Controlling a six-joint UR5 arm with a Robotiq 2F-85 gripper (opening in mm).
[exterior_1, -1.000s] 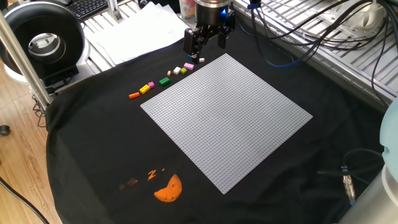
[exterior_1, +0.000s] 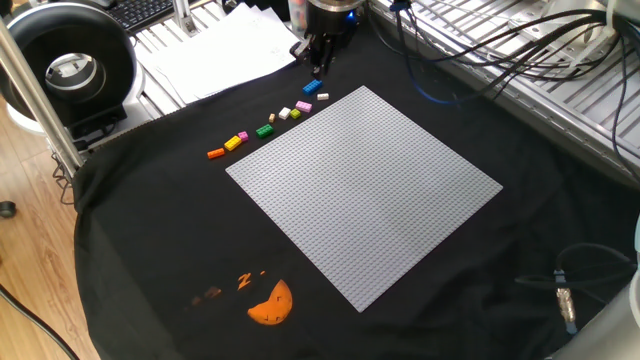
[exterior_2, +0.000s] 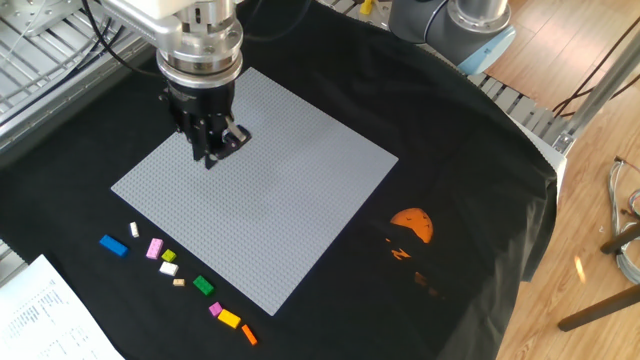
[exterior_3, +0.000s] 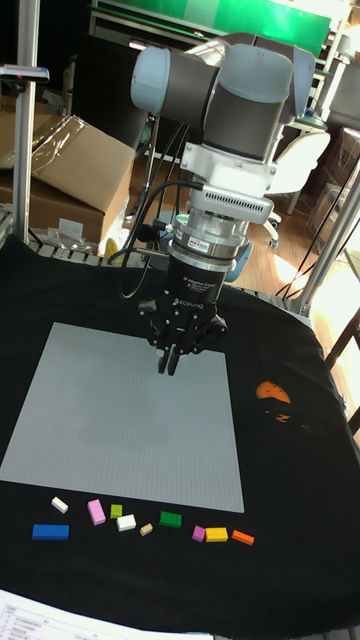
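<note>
My gripper (exterior_3: 168, 363) hangs in the air, its two fingertips close together and nothing visible between them. In exterior view 2 the gripper (exterior_2: 222, 152) appears over the grey baseplate (exterior_2: 300, 170); in exterior view 1 the gripper (exterior_1: 318, 72) shows just above the blue brick (exterior_1: 312, 87) in the picture. Along the plate's edge lie loose bricks: blue (exterior_3: 50, 531), small white (exterior_3: 60, 505), pink (exterior_3: 97, 512), lime (exterior_3: 116, 511), white (exterior_3: 127, 523), tan (exterior_3: 146, 529), green (exterior_3: 170, 519), small magenta (exterior_3: 199, 533), yellow (exterior_3: 216, 534) and orange (exterior_3: 243, 538). The baseplate is bare where it shows.
Black cloth (exterior_1: 150, 230) covers the table, with an orange print (exterior_1: 270, 303) on it. Paper sheets (exterior_1: 215, 55) lie behind the brick row. Cables (exterior_1: 480, 60) run along the wire rack, and another cable with a metal connector (exterior_1: 566, 300) rests at the right.
My gripper has shifted up and slightly left in exterior view 1. Its fingers, spread apart before, now look close together. The blue brick, mostly hidden earlier, shows clearly; the bricks stay put.
</note>
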